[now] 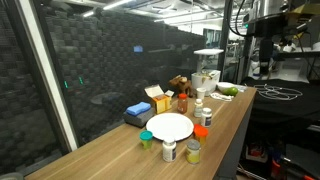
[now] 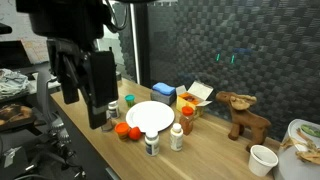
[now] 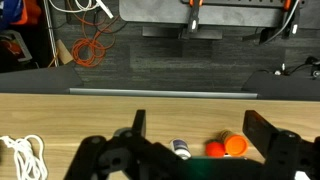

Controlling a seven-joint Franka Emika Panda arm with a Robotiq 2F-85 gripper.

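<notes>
Above the table's edge, my gripper stands open, its dark fingers wide apart with nothing between them. Below it in the wrist view are a white bottle (image 3: pixel 180 148), a small red item (image 3: pixel 214 149) and an orange cup (image 3: pixel 235 143) close to the right finger. A white plate (image 2: pixel 149 116) lies on the table, with the orange cup (image 2: pixel 122 130) in front of it. White bottles (image 2: pixel 152 145) and a red-brown bottle (image 2: pixel 187 120) stand to its right. A green cup (image 1: pixel 146 138) and a lidded jar (image 1: pixel 193 150) stand near the plate in exterior view 1.
Behind the plate are a blue object (image 1: pixel 138 109) and an open yellow box (image 1: pixel 158 97). A brown moose figure (image 2: pixel 245 117), a white cup (image 2: pixel 262 160) and a clear-walled bin (image 2: pixel 304 147) occupy the far end. Bare wood (image 1: pixel 100 157) lies toward the near left.
</notes>
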